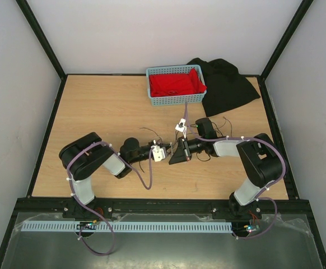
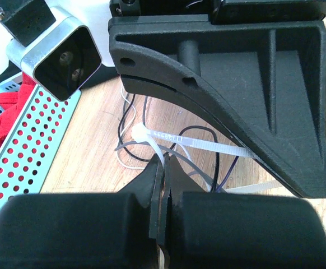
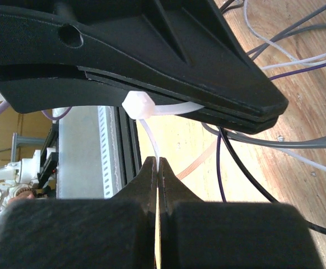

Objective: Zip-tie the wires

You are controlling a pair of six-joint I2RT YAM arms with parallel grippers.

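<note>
A white zip tie shows in the left wrist view, its head just ahead of my left gripper. A thin end runs from the head down between the shut left fingertips. The toothed strap stretches right to the dark body of the right gripper. In the right wrist view, a thin strip drops from the head into my right gripper, also shut. Black, grey, white and purple wires lie behind the tie. Whether the loop encircles them all cannot be told.
A blue-grey basket with red cloth stands at the back, beside a black cloth. Loose wire ends spread near the right arm. The left half of the wooden table is clear.
</note>
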